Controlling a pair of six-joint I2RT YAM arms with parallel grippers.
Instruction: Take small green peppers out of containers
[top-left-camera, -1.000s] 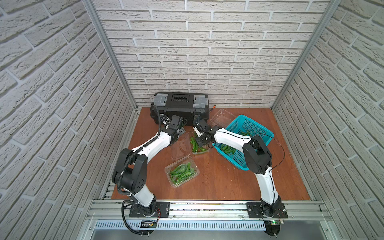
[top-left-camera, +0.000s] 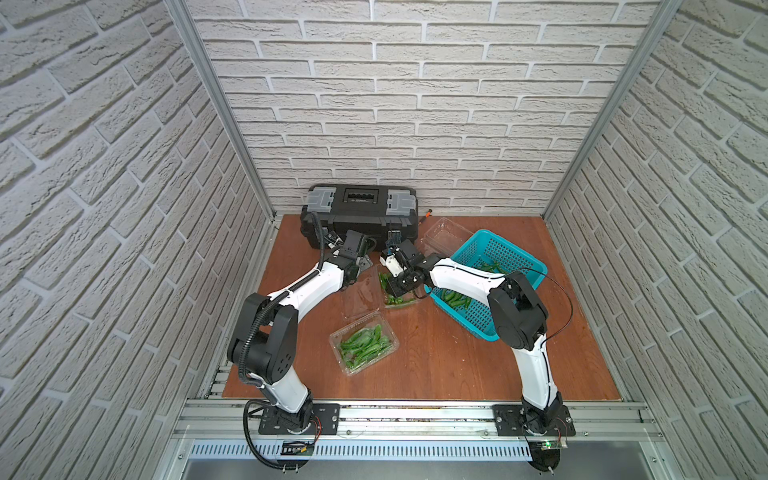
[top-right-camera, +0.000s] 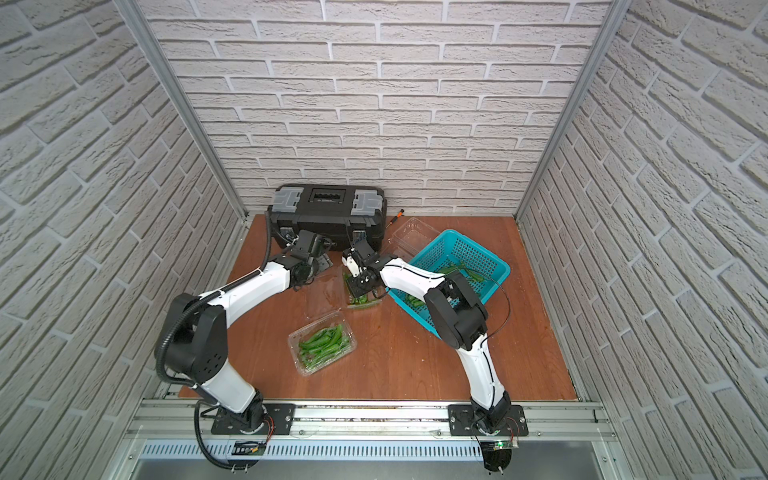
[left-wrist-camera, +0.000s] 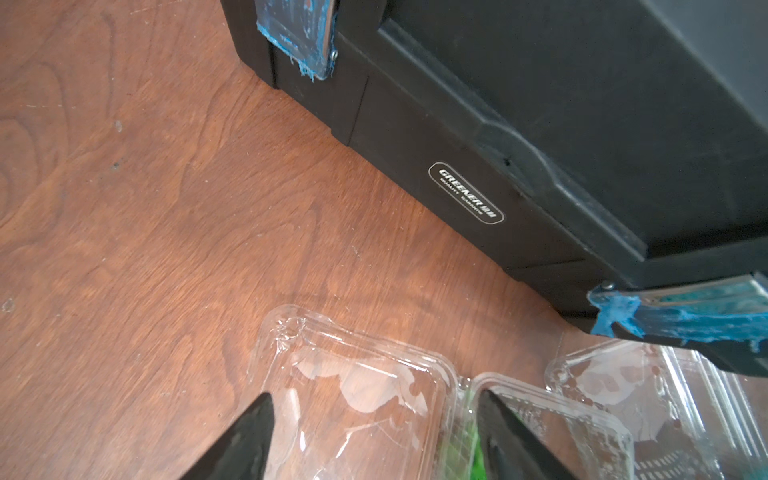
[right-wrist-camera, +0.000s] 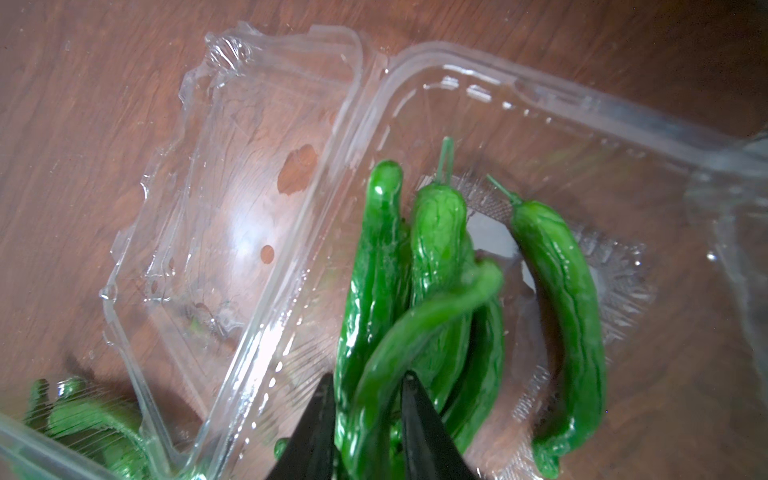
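In the right wrist view, several green peppers (right-wrist-camera: 560, 296) lie in an open clear container (right-wrist-camera: 640, 128) under my right gripper. One curved pepper (right-wrist-camera: 424, 320) rises between its part-open fingers; whether both fingers touch it I cannot make out. My left gripper stands open and empty above the container's clear lid (left-wrist-camera: 360, 392), near the toolbox. A second clear container (top-left-camera: 336, 342) at the front holds a heap of green peppers (top-left-camera: 365, 345). The turquoise basket (top-left-camera: 512, 245) on the right has several peppers (top-left-camera: 454, 299) in it, partly covered by my right arm.
A black toolbox (top-left-camera: 360, 209) closes off the back left. Beside the basket, at the back, lies another clear container (top-left-camera: 445, 237), seemingly empty. Bare table (top-left-camera: 432, 360) spreads across the front middle.
My right gripper has shifted slightly to the left and toward the front, covering more of the peppers in the middle container. The left arm has hardly moved.
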